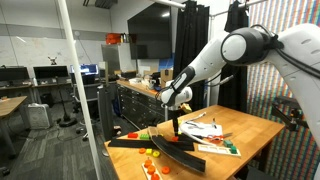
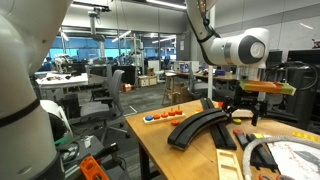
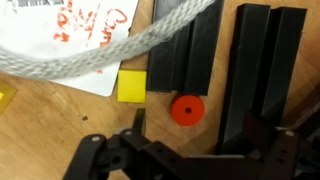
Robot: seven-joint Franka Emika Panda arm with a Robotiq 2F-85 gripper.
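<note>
My gripper stands open, its two dark fingers spread along the bottom of the wrist view. Between and just ahead of them lies a round red piece [image 3: 187, 110] on the wooden table, with nothing gripped. A yellow block [image 3: 131, 86] sits to the left of the red piece, beside the end of a black bar [image 3: 201, 50]. Another pair of black bars [image 3: 245, 65] lies at the right, close to the right finger. In exterior view 2 the gripper [image 2: 246, 117] points down over the table, above the small coloured pieces.
A pale rope [image 3: 95, 60] crosses a white sheet with red writing [image 3: 60, 35] at upper left. Long dark curved pieces [image 2: 198, 128] and several red and orange pieces [image 1: 150, 168] occupy the near table. Bare wood [image 1: 262, 132] shows at the right.
</note>
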